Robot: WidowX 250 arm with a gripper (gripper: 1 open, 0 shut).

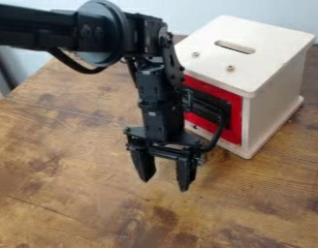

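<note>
My black gripper (pixel 165 172) points straight down above the wooden table, its two fingers apart with nothing between them. Behind it and to the right stands a pale wooden box (pixel 268 92) with a slot in its sloped top and a red front panel (pixel 197 125). The arm and wrist hide much of that panel.
The brown wooden tabletop (pixel 84 208) is clear in front and to the left. A pale wall shows beyond the table's back edge at the upper left.
</note>
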